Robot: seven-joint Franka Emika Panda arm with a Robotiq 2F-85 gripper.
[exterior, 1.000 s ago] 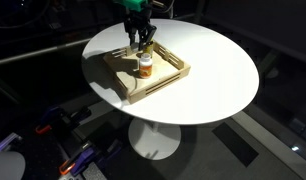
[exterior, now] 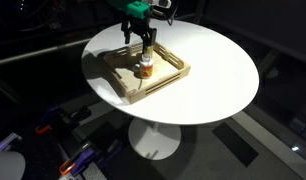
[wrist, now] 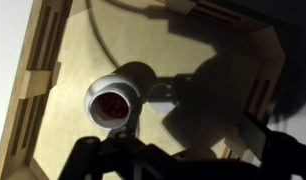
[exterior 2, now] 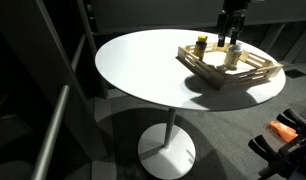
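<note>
An uncapped white bottle (wrist: 111, 104) with red contents stands in a shallow wooden tray (wrist: 43, 84). In the second exterior view, this tray (exterior 2: 221, 77) holds a white bottle (exterior 2: 234, 56) and a bottle with a dark yellow top (exterior 2: 201, 46). The first exterior view shows an orange-and-white bottle (exterior: 146, 67) in it. My gripper (exterior: 139, 40) is over the tray's far side, open, with no object held. From the wrist, the gripper has its fingers wide apart, the uncapped bottle nearer the left one. A small white disc (wrist: 163, 97) shows beside that bottle.
The round white table (exterior: 213, 75) is clear to the right of the tray. Slatted walls (exterior 2: 192, 66) rim the tray, and its bare floor (wrist: 103, 35) shows around the bottles. Shadows darken the tray's right side in the wrist view.
The arm has shifted slightly above the tray, and its fingers look farther apart than before. The bottle and tray show no clear movement.
</note>
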